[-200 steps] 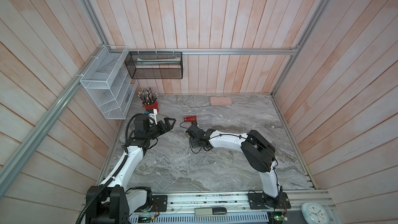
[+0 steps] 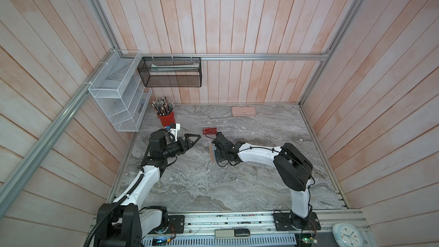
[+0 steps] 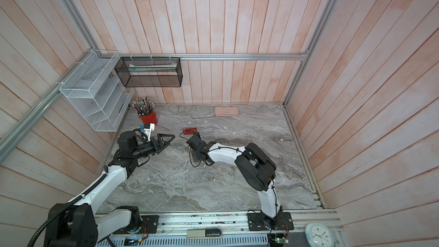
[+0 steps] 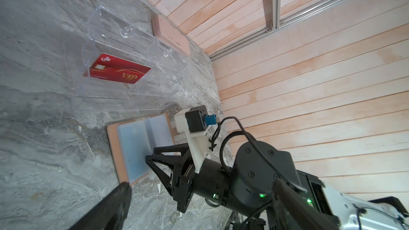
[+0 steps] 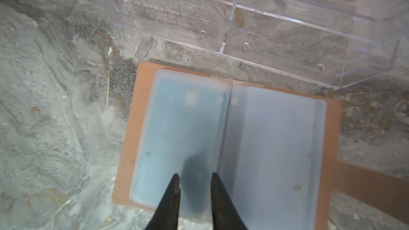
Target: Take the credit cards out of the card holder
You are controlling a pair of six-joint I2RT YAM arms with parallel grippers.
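Note:
An opened card holder point(image 5: 123, 166) with a tan stitched border lies on the table, pale blue and whitish clear sleeves point(image 5: 183, 136) facing up. Over the lower part of its left sleeve is my right gripper, its fingertips a little apart. The sleeve shows through that gap, and I cannot make out anything held there. A red VIP card point(image 4: 119, 68) rests in a clear acrylic tray point(image 4: 140, 98) behind the holder. My left gripper is wide open and empty, left of the holder in the top views.
A pink case point(image 2: 243, 111) lies by the back wall. At the back left stands a red cup point(image 2: 167, 119) of brushes below white mesh shelves point(image 2: 119, 96). The front and right of the table are clear.
My right gripper has shifted right, uncovering the holder's left edge in the top left view. The left gripper has moved slightly right and a little toward the front.

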